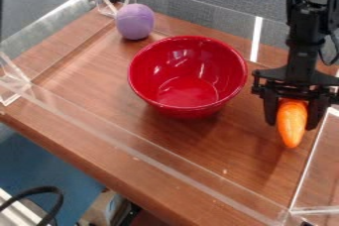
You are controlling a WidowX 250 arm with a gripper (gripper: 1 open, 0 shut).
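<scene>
At the right of the camera view my black gripper (291, 96) is low over the wooden table, its fingers around the upper end of an orange carrot-like object (292, 129), which points toward the front. Left of it sits an empty red bowl (185, 86). A purple ball (134, 22) rests at the back left.
Clear plastic walls border the wooden table (119, 146) along the back, left and right. The front and left of the table are otherwise bare. A black cable and other items lie below the table's front-left edge.
</scene>
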